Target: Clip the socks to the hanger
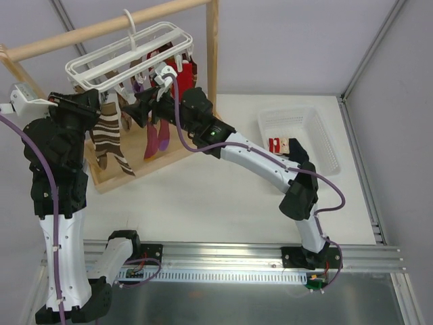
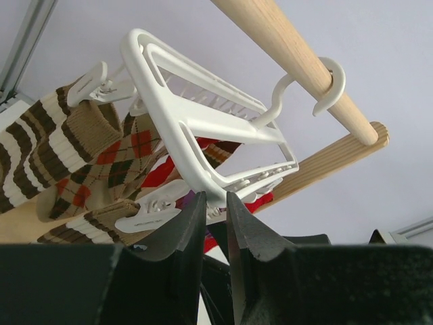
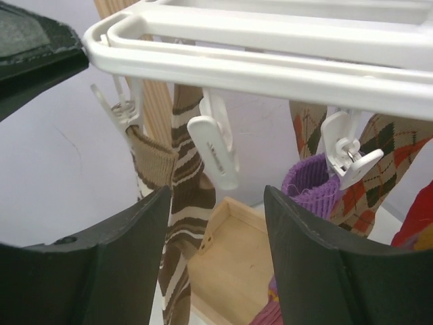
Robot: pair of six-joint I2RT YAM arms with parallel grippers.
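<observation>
The white clip hanger (image 1: 122, 57) hangs from the wooden bar, several socks clipped below it. My left gripper (image 1: 95, 101) is shut on the hanger's near-left end, seen between its fingertips in the left wrist view. My right gripper (image 1: 139, 108) stands part open just under the hanger, its fingers either side below an empty clip (image 3: 215, 152). A striped sock (image 1: 108, 135) hangs at the left; a purple sock (image 3: 311, 189) and tartan sock (image 2: 128, 156) hang further along. Nothing shows between the right gripper's fingers.
The wooden rack frame (image 1: 211, 40) surrounds the hanger. A white basket (image 1: 318, 135) with a few socks stands on the right of the table. The front middle of the table is clear.
</observation>
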